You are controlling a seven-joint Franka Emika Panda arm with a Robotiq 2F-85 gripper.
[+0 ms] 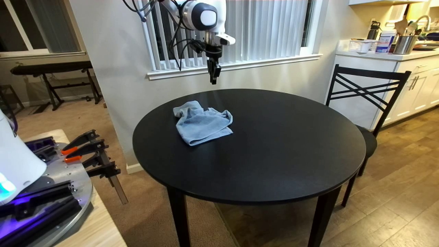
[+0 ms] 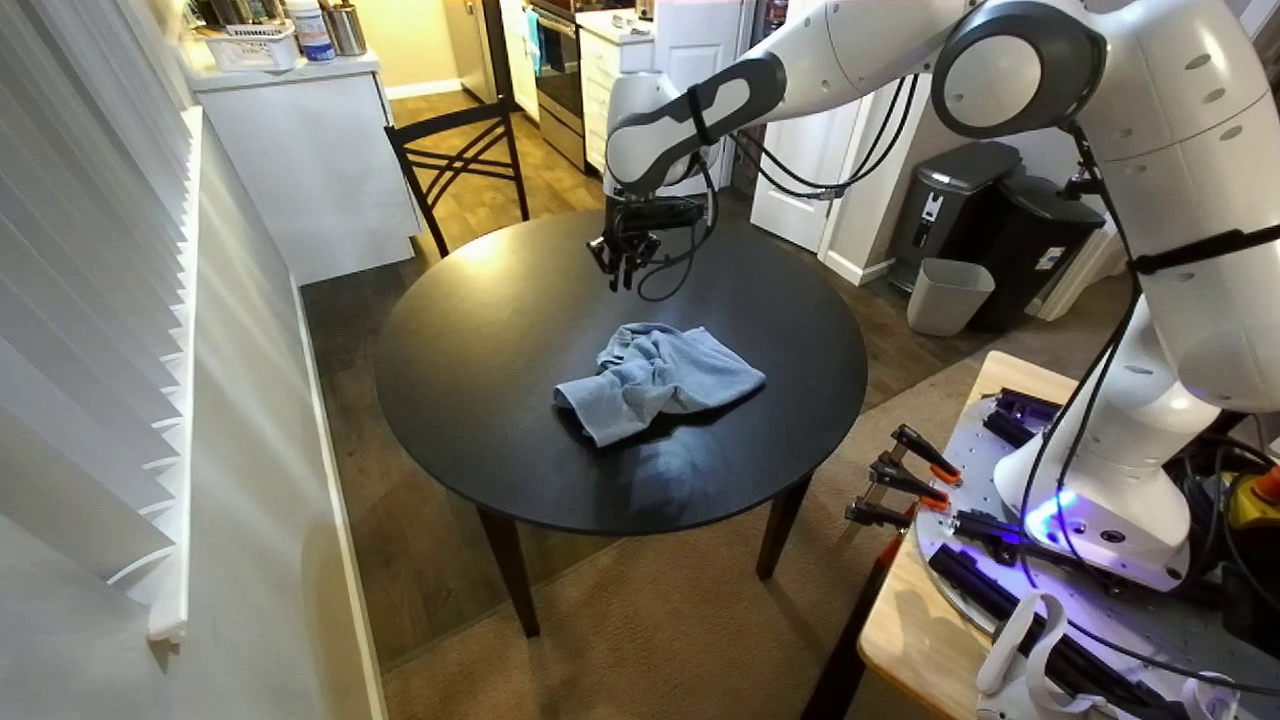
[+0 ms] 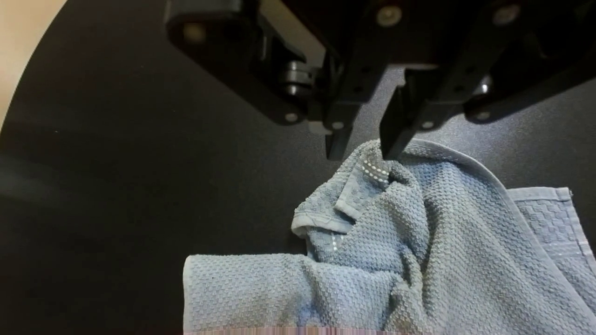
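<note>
A crumpled light-blue cloth (image 1: 204, 123) lies toward the left of the round black table. In the wrist view the cloth (image 3: 447, 234) fills the lower right, with folds bunched in its middle and one flat corner to the left. My gripper (image 1: 214, 80) hangs above the table, apart from the cloth. Seen from the other side, the gripper (image 2: 620, 278) is above the tabletop beyond the cloth (image 2: 660, 378). Its two fingertips stand apart in the wrist view, the right finger (image 3: 397, 125) overlapping the cloth's upper edge in the picture. Nothing is between them.
Most of the tabletop around the cloth is bare. A black chair (image 1: 366, 94) stands by the table's far right, and a window sill (image 1: 238, 67) runs along the wall behind. Clamps (image 2: 906, 474) project from the robot's wooden stand toward the table.
</note>
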